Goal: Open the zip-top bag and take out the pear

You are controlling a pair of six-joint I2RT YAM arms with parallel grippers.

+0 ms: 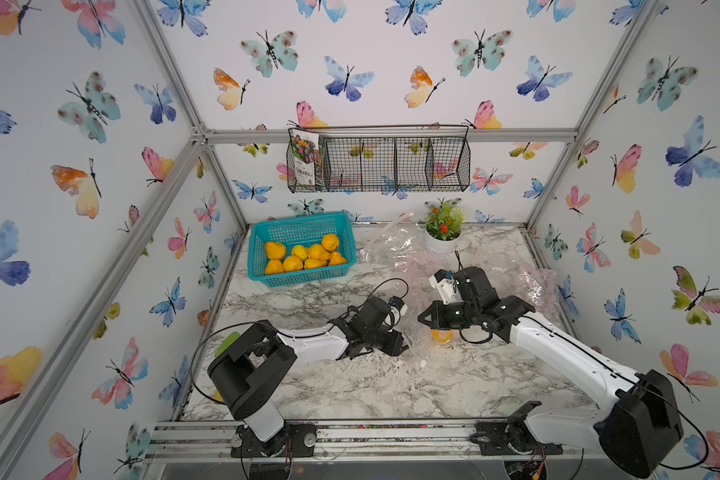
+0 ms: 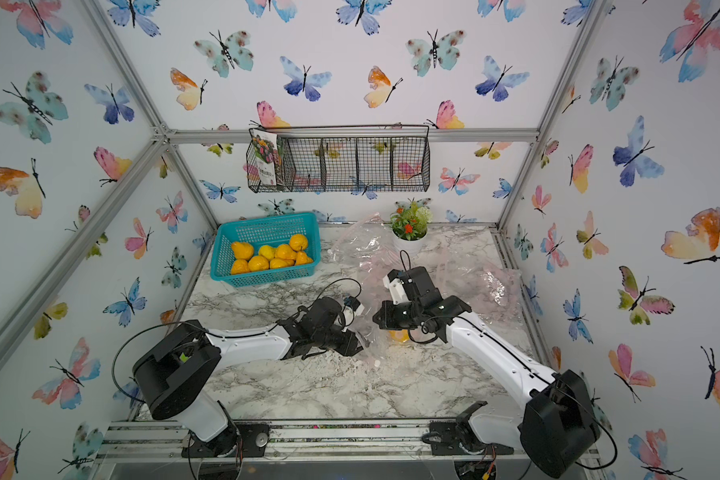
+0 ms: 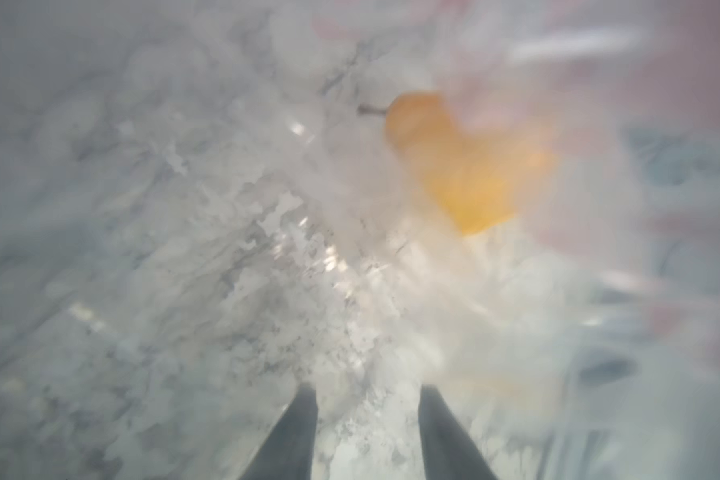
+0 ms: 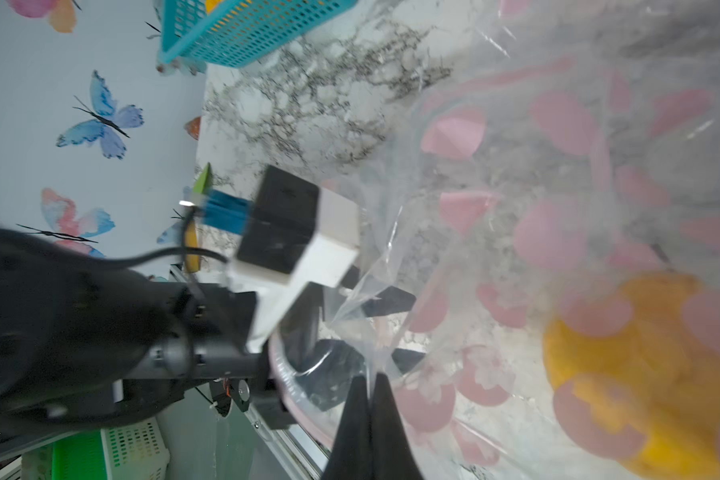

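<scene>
The clear zip bag with pink dots lies open-spread at mid-table. A yellow pear shows through its film, and below my right gripper in the top left view. That gripper's fingers are shut in the right wrist view, where creases of film converge at their tips, so it has a thin fold of the bag. My left gripper is part open; its two fingers stand apart with no solid thing between them. Hazy film lies across the left wrist view, and the pear appears ahead of the fingers.
A teal basket of several yellow pears stands at back left. A potted plant is behind the bag, and more clear plastic lies at back right. The front of the table is clear.
</scene>
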